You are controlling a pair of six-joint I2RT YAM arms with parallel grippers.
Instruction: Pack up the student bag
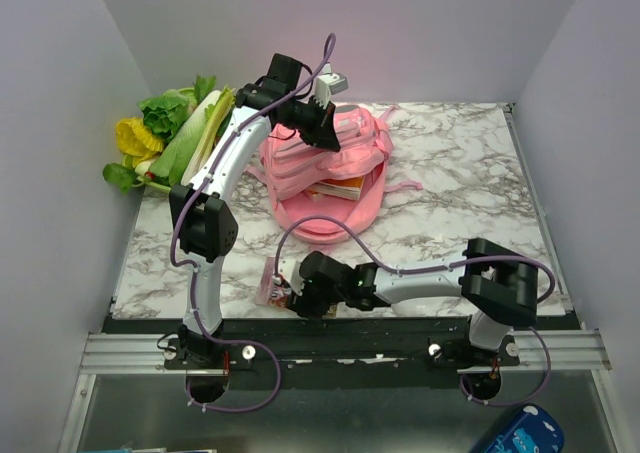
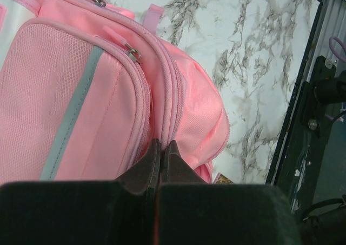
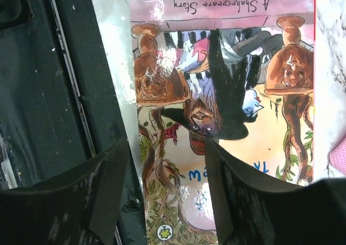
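Observation:
The pink student bag (image 1: 325, 208) lies on the marble table, its flap raised and a book (image 1: 345, 187) inside the opening. High on the bag, my left gripper (image 1: 334, 145) is shut on the pink zipped edge, which runs into the fingertips (image 2: 158, 147) in the left wrist view. Near the front table edge lies a picture book (image 3: 227, 72) with an illustrated cover, mostly covered by the right arm from above. Over it my right gripper stands open. One finger is past the book's near edge, the other over the cover; contact cannot be told.
Artificial vegetables (image 1: 170, 133) are piled at the left rear. A blue item (image 1: 530, 430) shows at the bottom right, beyond the table. The table's right side (image 1: 470, 183) is clear. A dark rail (image 1: 340, 333) borders the front.

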